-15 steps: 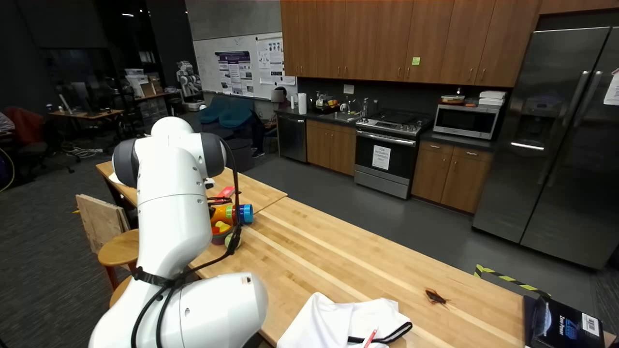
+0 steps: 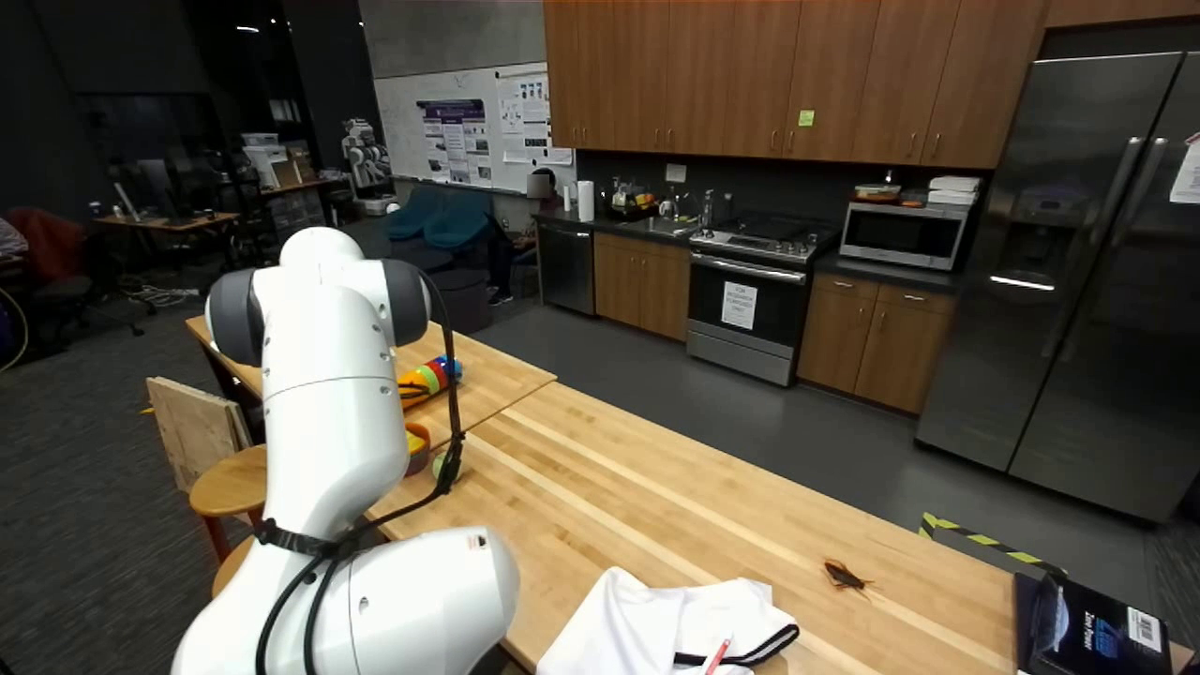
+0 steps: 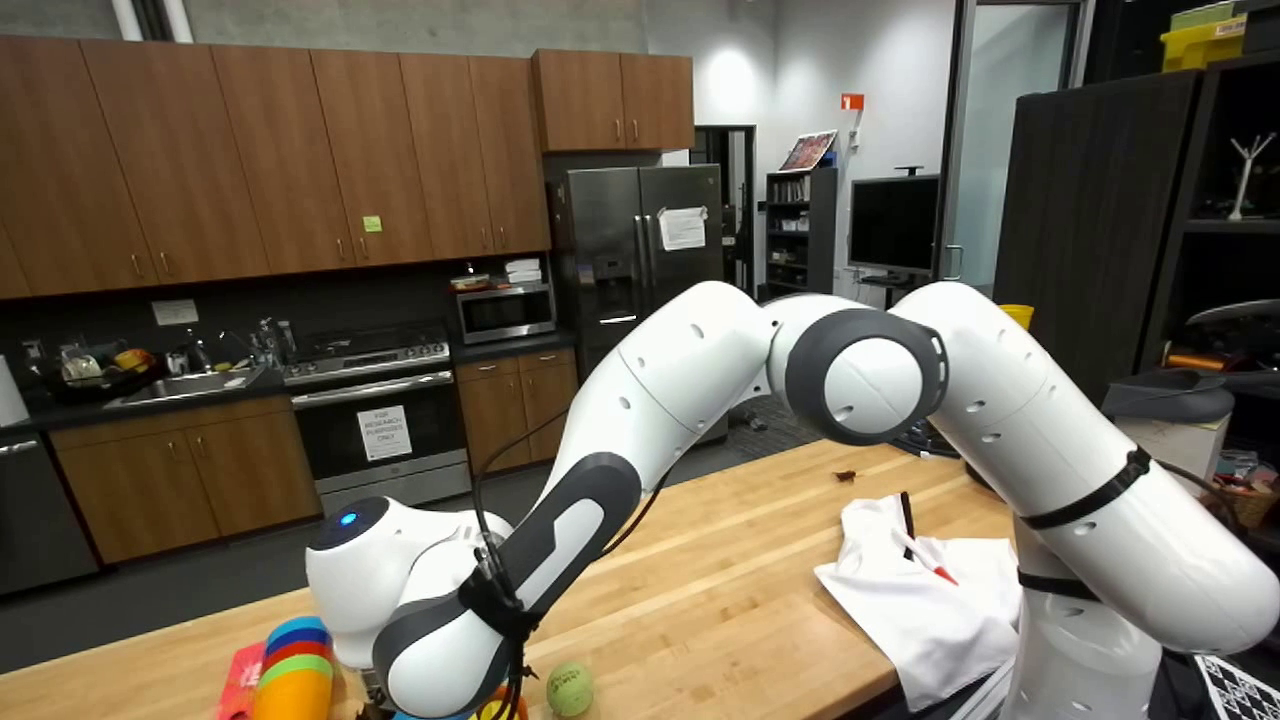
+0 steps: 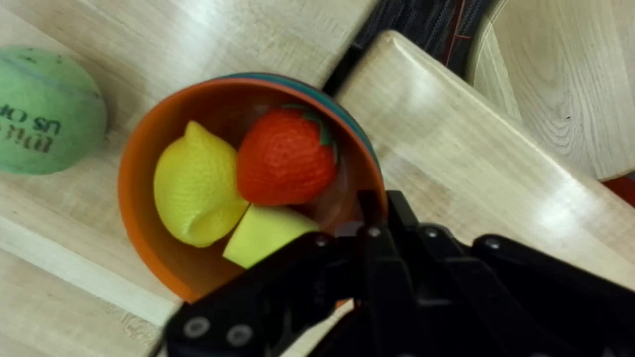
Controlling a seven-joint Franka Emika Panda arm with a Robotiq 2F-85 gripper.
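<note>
In the wrist view, a round bowl (image 4: 149, 250), orange inside and teal outside, holds a lemon (image 4: 193, 187), a strawberry (image 4: 285, 157) and a pale yellow block (image 4: 265, 232). The dark fingers of my gripper straddle the rim nearest the table edge, shut on it with one finger inside the bowl and one outside. Exterior view 1 shows only part of the bowl (image 2: 418, 461), since my arm covers its left side. A tennis ball (image 4: 47, 110) rests on the table beside the bowl, apart from it.
Near the bowl, a multicoloured stack of cups (image 3: 298, 672) stays beside a red flat object (image 3: 244, 678). Farther along are a white cloth (image 2: 652, 624) with a red-tipped pen (image 2: 717, 652), a brown toy insect (image 2: 844, 575) and a dark box (image 2: 1097, 630). Mid-table is clear.
In exterior view 1, the cup stack has shifted left and away from the front edge, now slanting. My arm has moved slightly left, covering the red flat object and more of the bowl.
</note>
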